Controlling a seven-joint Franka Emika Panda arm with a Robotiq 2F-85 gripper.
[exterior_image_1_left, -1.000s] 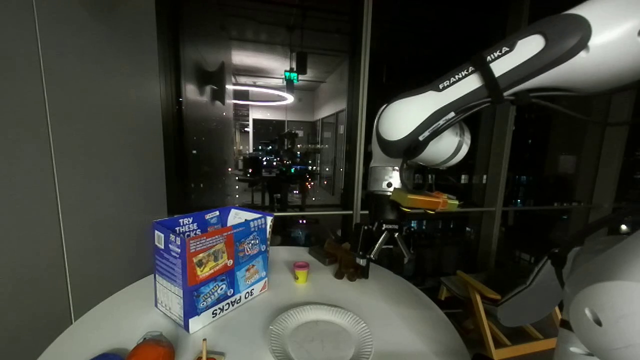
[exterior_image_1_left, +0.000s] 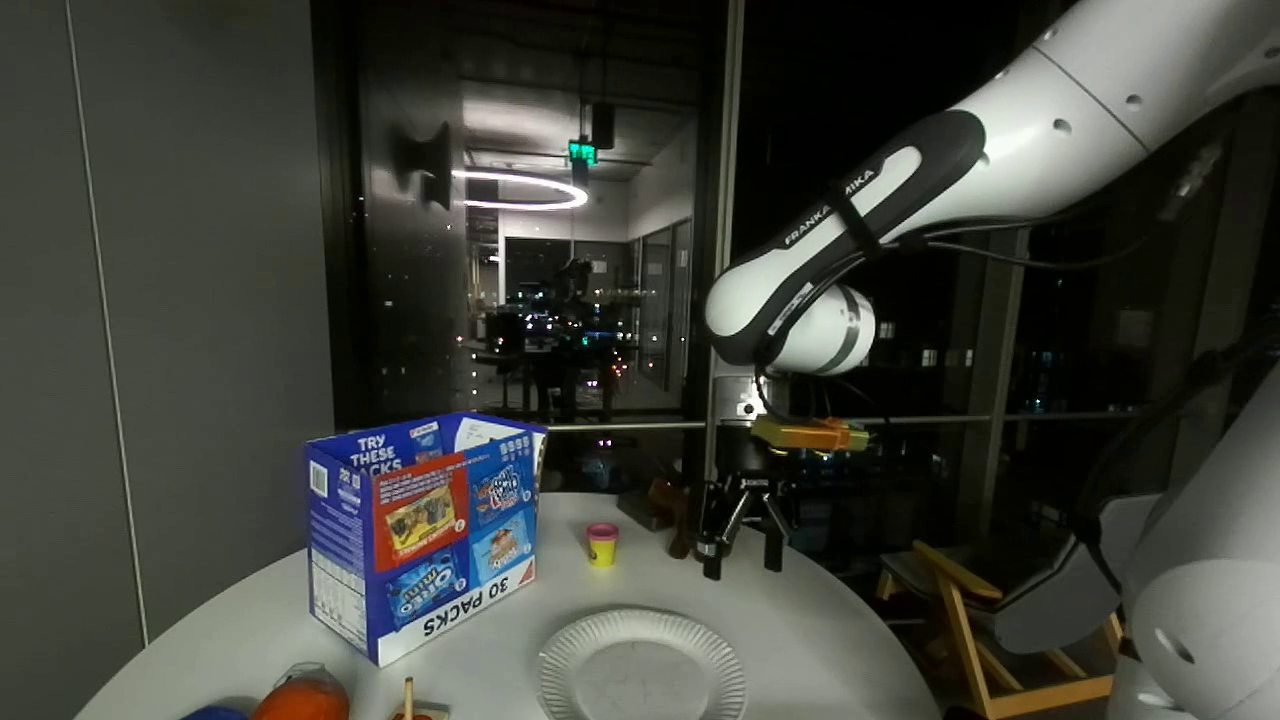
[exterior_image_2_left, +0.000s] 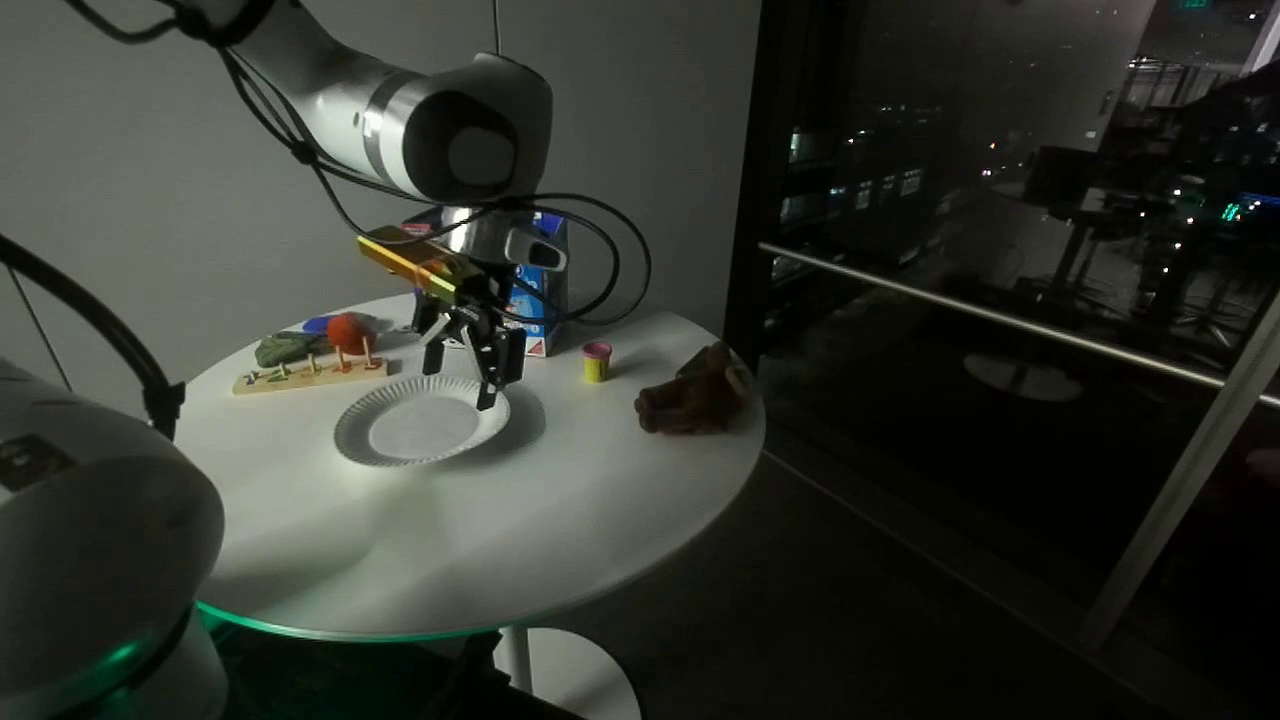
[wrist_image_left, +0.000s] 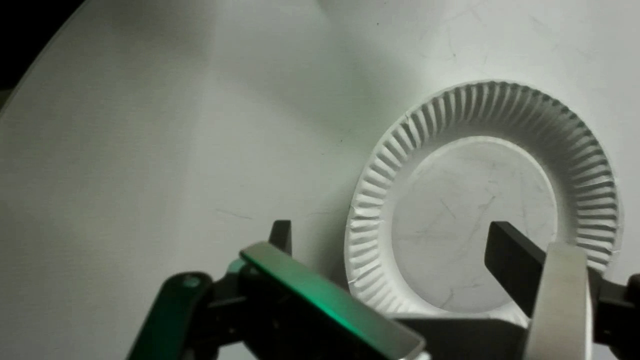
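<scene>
My gripper (exterior_image_1_left: 744, 566) hangs over the table with its fingers spread apart and nothing between them. In the wrist view one fingertip (wrist_image_left: 280, 235) shows over bare table, left of the white paper plate (wrist_image_left: 474, 222); the other overlaps the plate in the picture. The plate lies face up with its ribbed rim whole and its middle empty. A small yellow tub with a pink lid (exterior_image_1_left: 602, 546) stands upright behind the plate. Beyond the gripper, partly hidden by it in exterior view 1, is a brown toy animal (exterior_image_2_left: 696, 394) near the table's edge.
A large blue snack box (exterior_image_1_left: 420, 534) stands open-topped on the table. A wooden peg board (exterior_image_2_left: 314, 374), an orange-red round object (exterior_image_2_left: 349, 332), a green item (exterior_image_2_left: 283, 348) and a blue one lie beyond the plate. The table front (exterior_image_2_left: 480, 528) in exterior view 2 is clear.
In exterior view 1 the arm has come lower and a little to the left, bringing the gripper down closer to the table. The plate, tub and box have stayed in place.
</scene>
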